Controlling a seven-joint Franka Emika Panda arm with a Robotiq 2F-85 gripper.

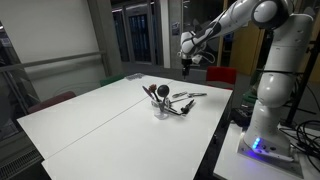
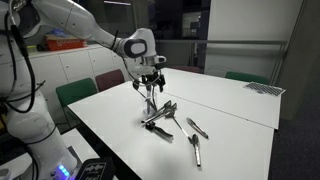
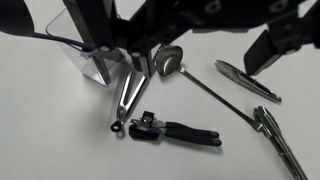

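My gripper (image 1: pixel 186 70) hangs in the air above the far end of the white table, over the utensils. In the wrist view its dark fingers stand wide apart at the top, with nothing seen held between them. Below lie a black-handled can opener (image 3: pixel 180 131), a pair of metal tongs (image 3: pixel 132 93) and a ladle (image 3: pixel 216 93). A clear container (image 3: pixel 98 66) stands at the upper left of that view, partly hidden by the gripper. In exterior view 1, dark utensils (image 1: pixel 163 91) stick up out of it.
Two more metal utensils lie at the right, one the long silver tool (image 3: pixel 280 141), the other the shorter tool (image 3: pixel 247 79). Empty chairs stand behind the table. Much of the white tabletop (image 1: pixel 110 130) is bare.
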